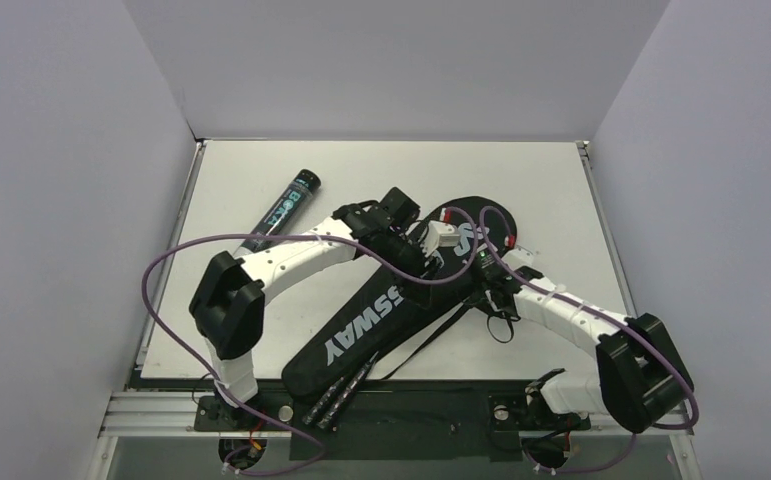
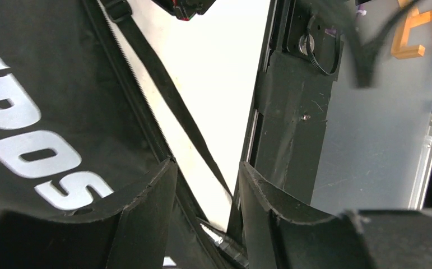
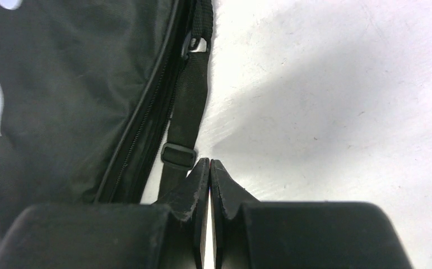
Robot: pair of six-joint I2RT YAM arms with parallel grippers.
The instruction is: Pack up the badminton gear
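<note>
The black racket bag (image 1: 361,318) with white lettering lies diagonally across the table, and two racket handles (image 1: 339,395) stick out at its narrow end. Its strap (image 3: 186,106) runs along the bag's zip side, with a buckle (image 3: 178,156) on it. In the right wrist view my right gripper is shut with its tips together and nothing between them; the buckle and strap lie outside, just left of the tips. Above the bag's middle my left gripper stands open and empty. A dark shuttlecock tube (image 1: 283,210) lies at the far left.
Both arms reach in over the bag with their grippers close to each other. White table surface (image 3: 325,129) is bare right of the strap. The table's front edge (image 1: 441,379) has a dark panel (image 1: 431,415) below it.
</note>
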